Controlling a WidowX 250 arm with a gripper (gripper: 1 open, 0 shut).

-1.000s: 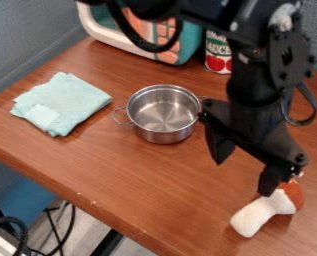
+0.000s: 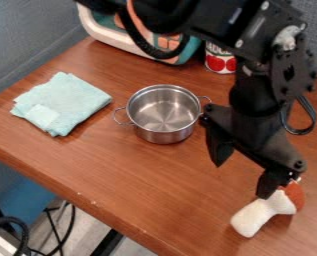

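Observation:
My black gripper (image 2: 241, 165) hangs over the right side of the wooden table, its fingers parted and open, with nothing visible between them. Just below its right finger lies a white and orange-red object (image 2: 261, 212), like a toy mushroom, near the front right of the table. A steel pot (image 2: 165, 124) with two handles stands left of the gripper. A folded light-blue cloth (image 2: 61, 103) lies on the left of the table.
A red-and-white can (image 2: 220, 63) and a white toy microwave (image 2: 105, 28) with orange and teal parts stand at the back, partly behind the arm. The table (image 2: 127, 190) is bare at centre front. Cables hang off its front-left edge.
The gripper is now slightly down from where it was a second ago. The objects have not moved.

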